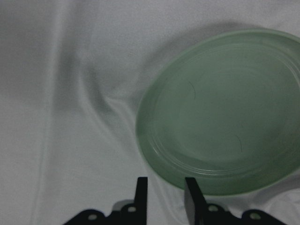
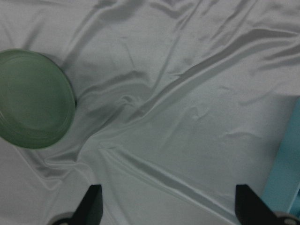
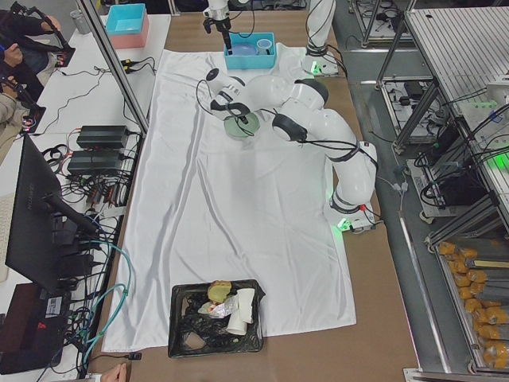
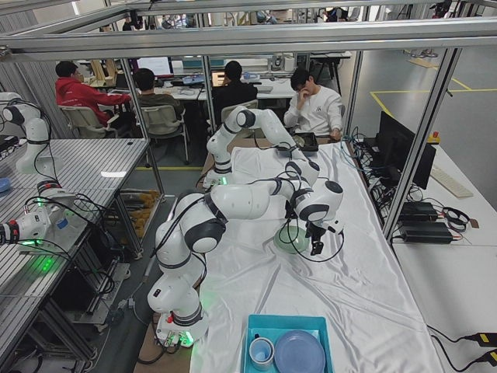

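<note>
A green plate lies on the white cloth at the middle of the table; it also shows in the right wrist view (image 2: 35, 98) and camera right view (image 4: 283, 239). My left gripper is open above the plate's near rim, nothing between its fingers. My right gripper is open too, over bare cloth, with the plate to one side and a blue edge (image 2: 279, 164) to the other. In both camera views the arms and their cables partly hide the plate and grippers.
A blue tray (image 4: 256, 324) holds a blue plate (image 4: 299, 353) and a cup (image 4: 262, 350). A black bin (image 3: 179, 318) with paper and wrappers stands at one table end. Much of the cloth between is clear.
</note>
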